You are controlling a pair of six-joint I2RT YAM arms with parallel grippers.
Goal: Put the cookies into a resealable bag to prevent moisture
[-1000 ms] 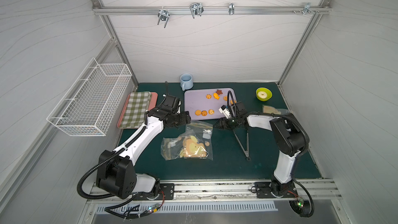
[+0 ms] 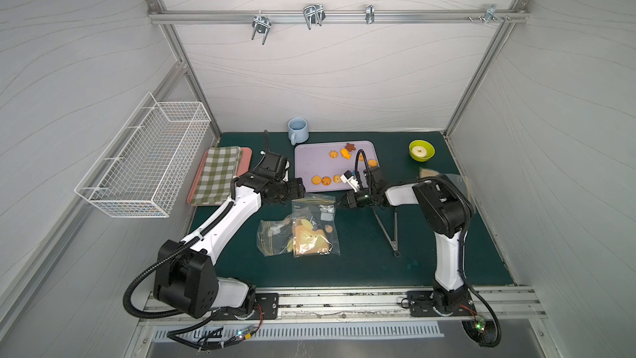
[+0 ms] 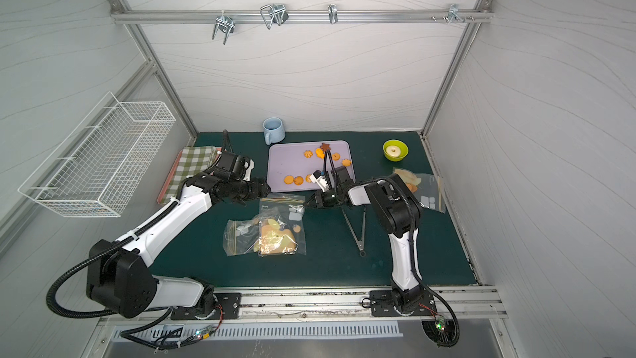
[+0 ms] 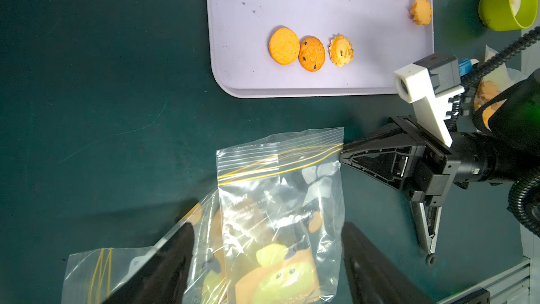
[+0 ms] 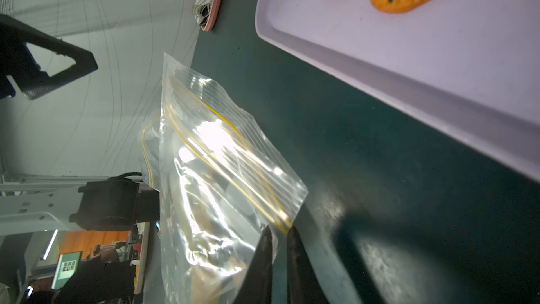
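Note:
Several cookies [image 4: 284,45] lie on the lilac tray [image 4: 253,78]. In front of it, a clear zip bag [image 4: 281,202] with a yellow seal overlaps another bag. My right gripper is at the bag's top right corner, its narrowly parted fingertips beside the seal; I cannot tell whether plastic is between them. My left gripper hangs open over the bags, just left of the upper bag's opening in the top views.
Tongs [image 2: 395,242] lie right of the bags. A green bowl [image 2: 421,150], blue mug [image 2: 298,130], cloth on a pink tray [image 2: 215,175] and another bag [image 3: 430,192] surround the work area.
My right arm has moved leftward to the bag's corner. The bag's top edge has shifted and now appears raised and flatter. My left arm looks unchanged.

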